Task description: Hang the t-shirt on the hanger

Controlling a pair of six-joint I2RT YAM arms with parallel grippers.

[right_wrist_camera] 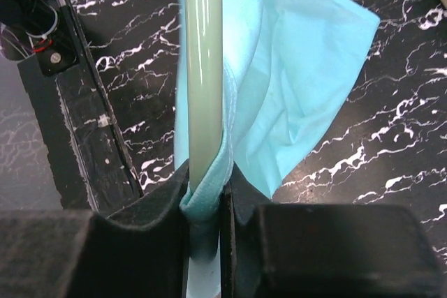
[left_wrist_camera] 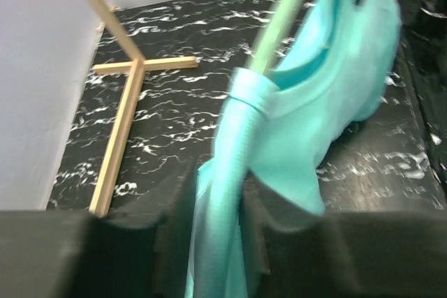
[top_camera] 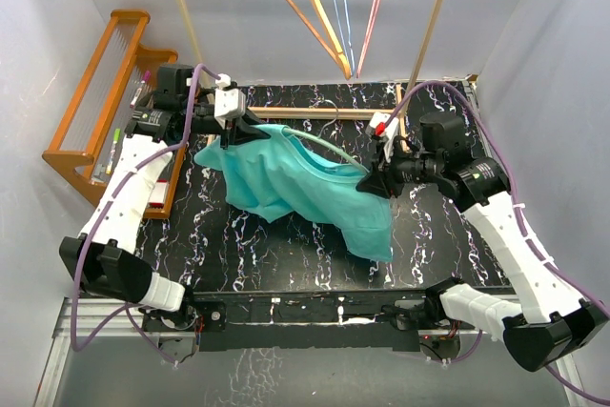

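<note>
The teal t-shirt (top_camera: 295,197) hangs stretched between both grippers, with a pale green hanger (top_camera: 324,148) inside it. My left gripper (top_camera: 250,129) is shut on one end of the shirt; in the left wrist view the cloth runs up between its blurred fingers toward the hanger bar (left_wrist_camera: 286,12). My right gripper (top_camera: 376,181) is shut on the other end, where the shirt's edge wraps round the green bar (right_wrist_camera: 204,68). The shirt's body drapes below, over the black marble surface.
Above, wooden, blue and pink hangers (top_camera: 315,2) hang from a wooden stand (top_camera: 424,26). A wooden rack (top_camera: 81,121) stands at the left. A wooden base bar (top_camera: 305,113) lies at the back. The front of the marble surface (top_camera: 181,254) is clear.
</note>
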